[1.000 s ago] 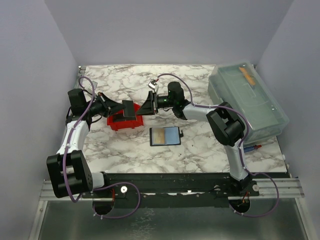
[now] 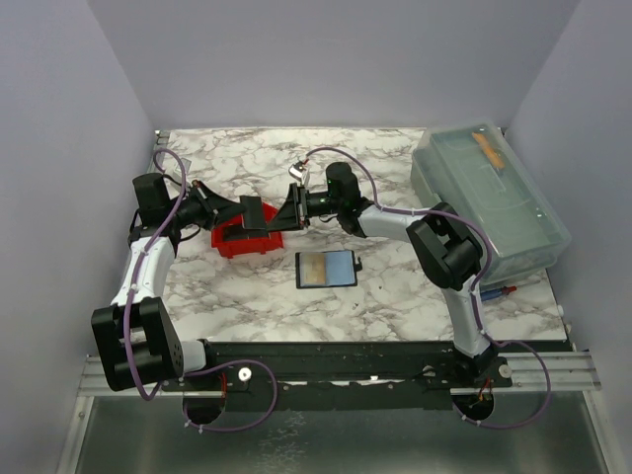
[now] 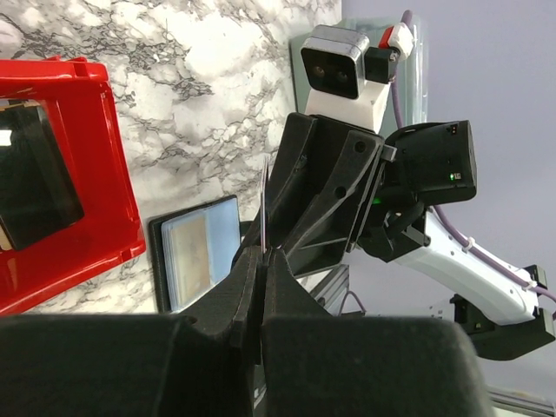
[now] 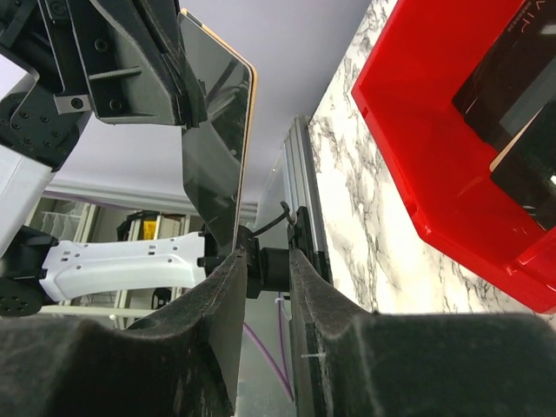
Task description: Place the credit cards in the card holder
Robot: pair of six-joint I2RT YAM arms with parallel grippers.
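Note:
A dark card is held upright above the red tray; in the right wrist view the card is tall and thin-edged. My left gripper is shut on it. My right gripper is at the card's other side, its fingertips close by in the right wrist view; whether they touch it I cannot tell. More dark cards lie in the red tray. The card holder lies open on the marble table below and right of the tray, with clear sleeves.
A large translucent bin fills the right side of the table. The back and front middle of the marble surface are clear.
My right gripper has shifted slightly down and left toward the held card over the last second. The left arm looks still.

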